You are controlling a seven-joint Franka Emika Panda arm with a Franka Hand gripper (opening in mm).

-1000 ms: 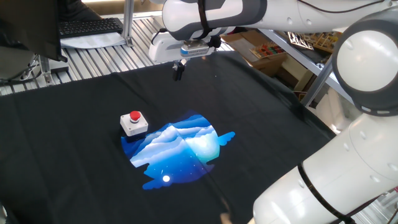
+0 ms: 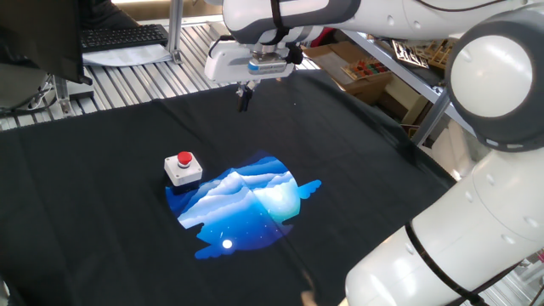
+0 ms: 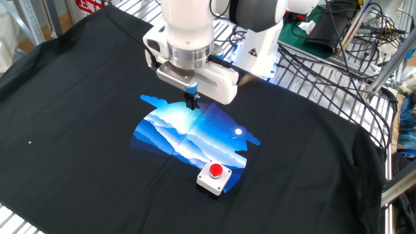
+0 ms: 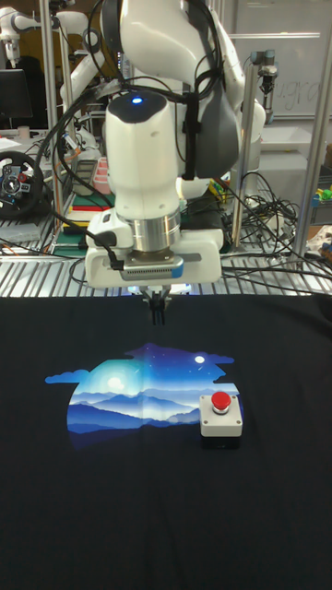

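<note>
A white box with a red push button (image 2: 184, 160) sits upright on the black cloth. It rests at the edge of a blue mountain-and-moon picture (image 2: 246, 204) that lies flat on the cloth. My gripper (image 4: 157, 316) hangs above the cloth, pointing down, clear of the button box (image 4: 221, 417). Its dark fingers (image 3: 191, 103) are close together, and nothing shows between them. In the second exterior view the fingers overlap the far edge of the picture (image 3: 188, 130), with the button (image 3: 216, 170) nearer the camera.
Black cloth (image 2: 93, 195) covers the work surface, with wide bare areas around the picture. Slatted metal (image 2: 127, 85) shows beyond its edge. A keyboard (image 2: 123, 36) and a cardboard box (image 2: 353, 68) stand outside the cloth. Cables (image 3: 351, 84) run loose near the arm's base.
The arm and gripper have shifted very slightly in the last second. The button box and the picture have stayed in place.
</note>
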